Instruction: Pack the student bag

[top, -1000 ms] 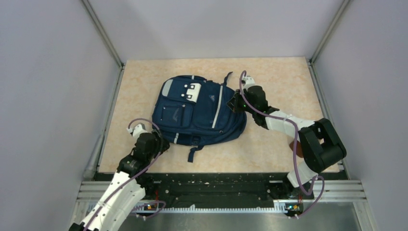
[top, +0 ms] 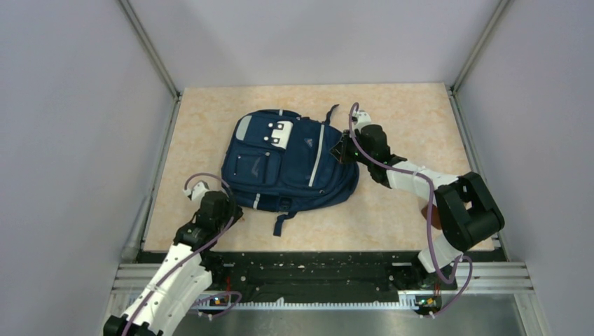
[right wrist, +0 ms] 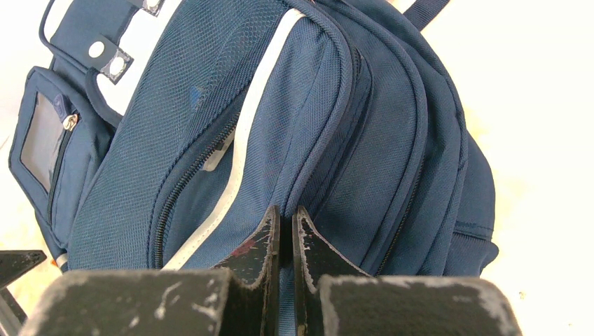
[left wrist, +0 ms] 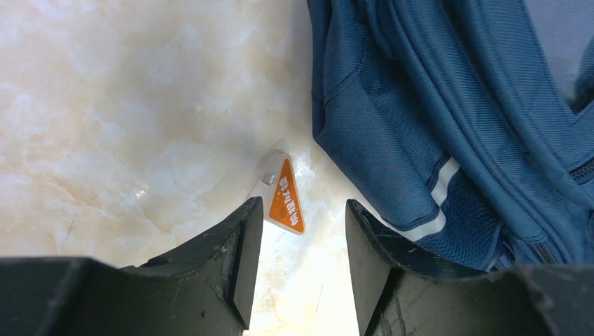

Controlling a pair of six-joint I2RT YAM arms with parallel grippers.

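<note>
The navy student bag [top: 287,164] lies flat on the table, with zips, pockets and a white patch. My left gripper is open at the bag's lower left, over a small wedge-shaped item with an orange label [left wrist: 283,196] on the table beside the bag. My right gripper is shut at the bag's right part, along a fabric fold [right wrist: 315,140]; whether cloth is between its fingertips is hard to tell.
The beige table [top: 406,105] is clear along the back and left. A brown object [top: 433,218] lies at the front right, partly hidden behind the right arm. Walls enclose the sides and back.
My left gripper has shifted slightly to the left. The right arm and the bag look the same.
</note>
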